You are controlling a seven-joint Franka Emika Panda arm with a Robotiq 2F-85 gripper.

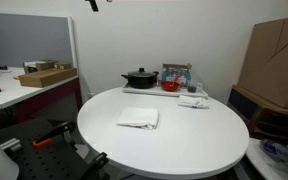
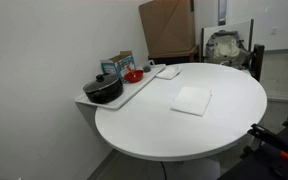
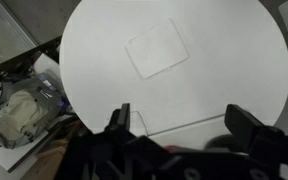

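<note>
A flat white folded cloth (image 1: 138,118) lies near the middle of the round white table (image 1: 189,145). It also shows in exterior view 2 as a pale square (image 2: 191,100), and from above in the wrist view (image 3: 156,49). A second white cloth (image 1: 193,101) rests by the table's back edge, close to the tray. High above the table, my gripper is open, its two dark fingers wide apart with nothing held between them. It is well clear of both cloths.
Along the wall, a white tray (image 2: 85,99) holds a lidded black pot (image 2: 105,89), a red bowl (image 2: 134,76) and a colourful box (image 2: 125,64). Cardboard boxes (image 1: 46,75) stand on a side table to the left. Much of the round table is bare.
</note>
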